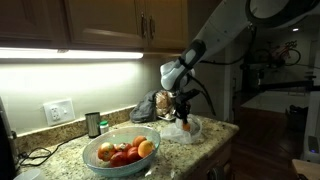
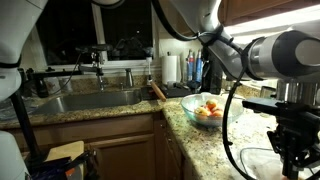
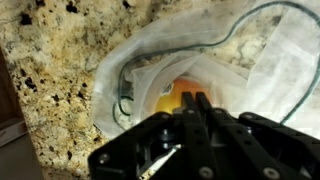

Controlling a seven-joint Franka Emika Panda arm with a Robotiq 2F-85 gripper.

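An orange fruit (image 3: 180,93) shows inside a clear plastic bag (image 3: 150,48), whose dark green rim runs across the wrist view. My gripper is shut on this fruit, fingertips against it and partly covering it. In exterior view 1, the gripper (image 1: 181,116) points down into the bag (image 1: 203,131) at the right part of the counter. From the other side, the gripper (image 2: 291,168) is low at the right edge, beside the bag's rim; the fruit is hard to make out there.
A pale green bowl (image 1: 94,160) of mixed fruit stands left of the bag. A dark canister (image 1: 93,124) and a backpack-like bag (image 1: 144,108) are behind, near the wall. The counter (image 1: 172,157) has free room between bowl and bag.
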